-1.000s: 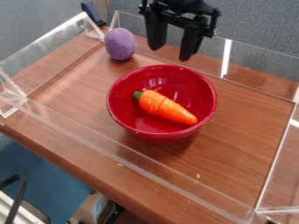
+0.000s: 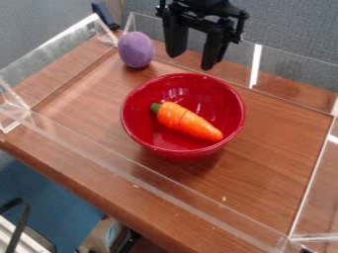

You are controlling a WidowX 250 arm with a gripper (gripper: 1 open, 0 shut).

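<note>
An orange carrot [image 2: 188, 123] with a dark green top lies inside a red bowl [image 2: 215, 94] near the middle of the wooden table [image 2: 97, 149]. A purple ball [image 2: 134, 49] rests at the back left. Above the bowl's back side, at the top of the view, my black gripper [image 2: 195, 53] is open, its two fingers apart with nothing visible between them.
Low clear plastic walls border the table on the back, sides and front. The wood is bare left and right of the bowl. A dark cable and other items sit off the table at the lower left.
</note>
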